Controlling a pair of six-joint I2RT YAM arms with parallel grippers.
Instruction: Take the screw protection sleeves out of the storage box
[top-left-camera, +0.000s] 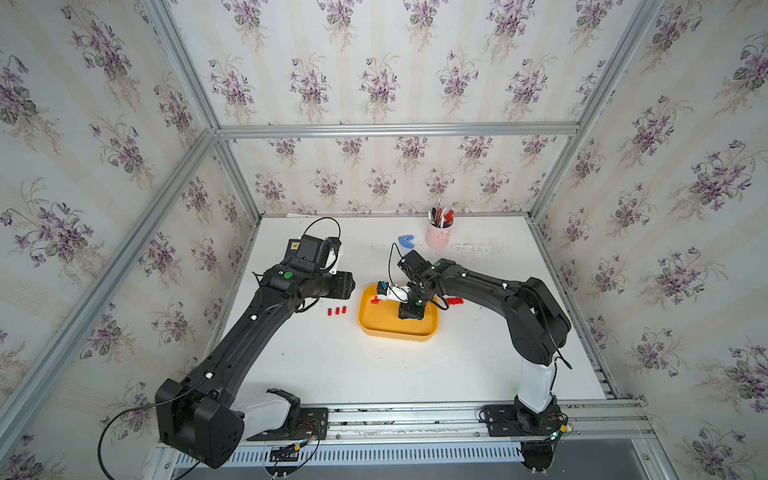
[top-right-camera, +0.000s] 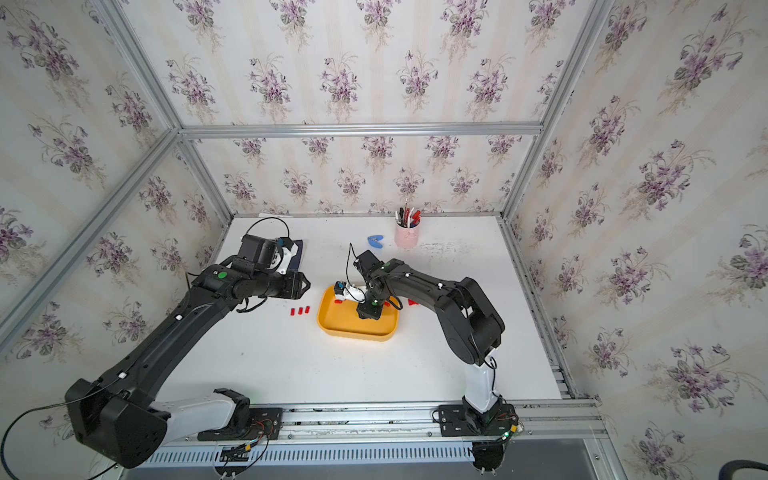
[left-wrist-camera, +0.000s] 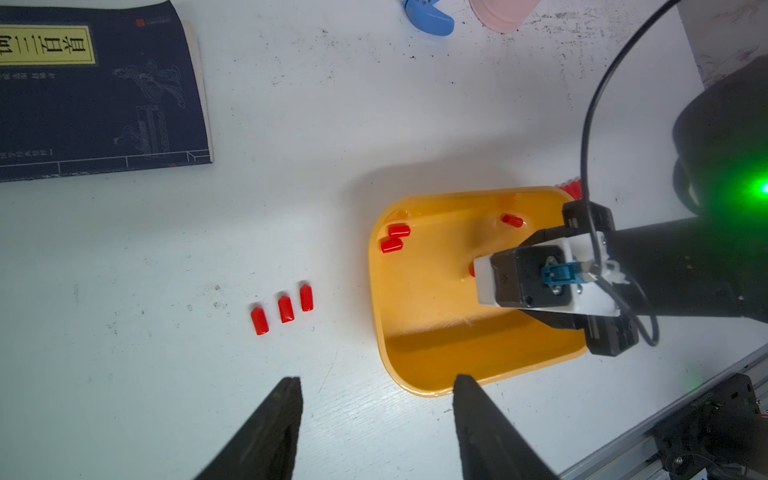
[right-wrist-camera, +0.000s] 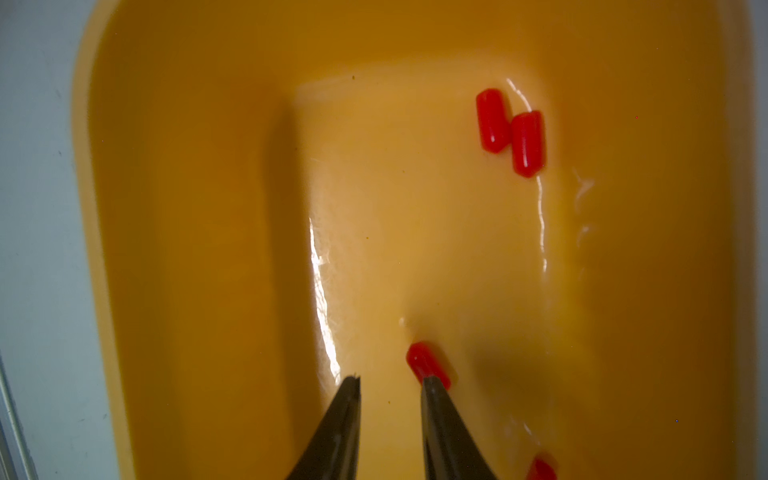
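Note:
The yellow storage box (left-wrist-camera: 404, 382) stands mid-table. In the right wrist view, two red sleeves lie side by side. A third sleeve (right-wrist-camera: 426, 361) is just beyond my right fingertips, and another (right-wrist-camera: 541, 469) is cut off at the bottom edge. My right gripper is open, low over the box, nothing visible between its fingers. My left gripper hangs open and empty over the table left of the box. Three sleeves are lined up on the table there.
Several more sleeves (top-left-camera: 454, 301) lie on the table right of the box, partly behind the right arm. Farther back are a dark booklet (left-wrist-camera: 104, 88), a blue object (left-wrist-camera: 429, 17) and a pink cup of tools (top-left-camera: 437, 235). The front table area is clear.

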